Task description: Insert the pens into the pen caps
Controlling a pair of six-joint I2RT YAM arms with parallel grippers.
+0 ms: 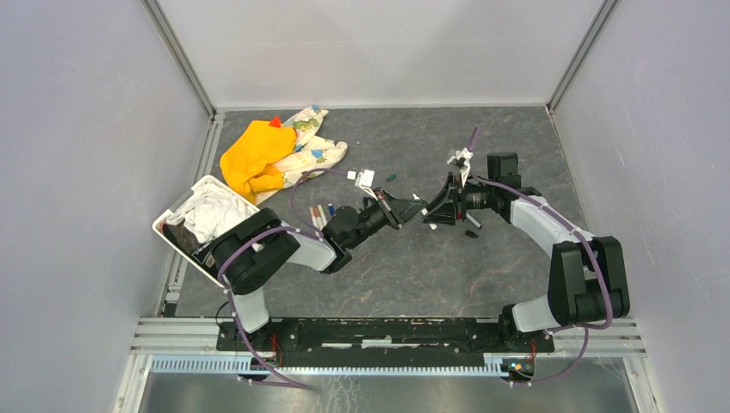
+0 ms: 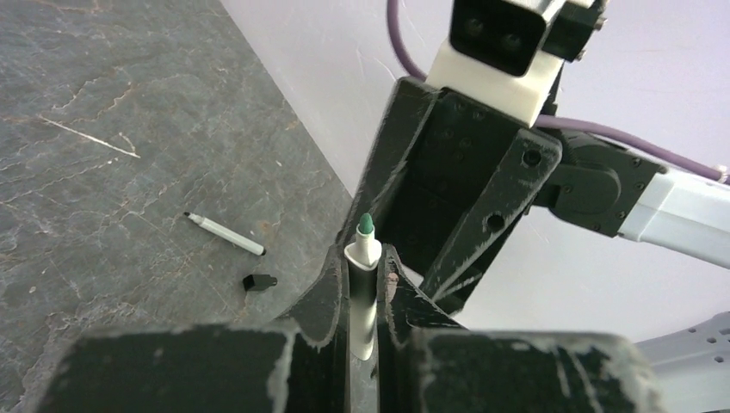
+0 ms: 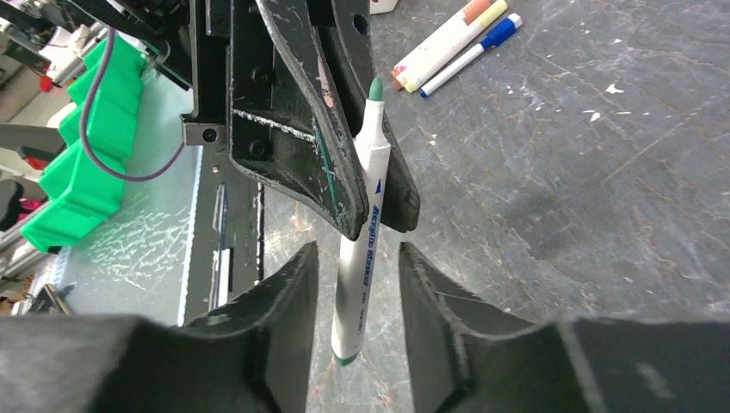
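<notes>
A white marker with exposed green tip (image 3: pixel 361 258) stands upright in my left gripper (image 1: pixel 416 205), which is shut on it. My right gripper (image 1: pixel 435 211) faces it from the right, fingers parted around the marker's lower part with gaps at both sides in the right wrist view. An uncapped white pen (image 2: pixel 225 233) lies on the mat near a dark cap (image 2: pixel 259 282). A green cap (image 1: pixel 391 177) lies farther back. Several markers (image 3: pixel 456 52), one with a blue cap, lie side by side at the left.
A yellow patterned cloth (image 1: pixel 258 155) lies at the back left, beside a white bin (image 1: pixel 162 222) holding cloth. The grey mat (image 1: pixel 387 275) is clear toward the front and back.
</notes>
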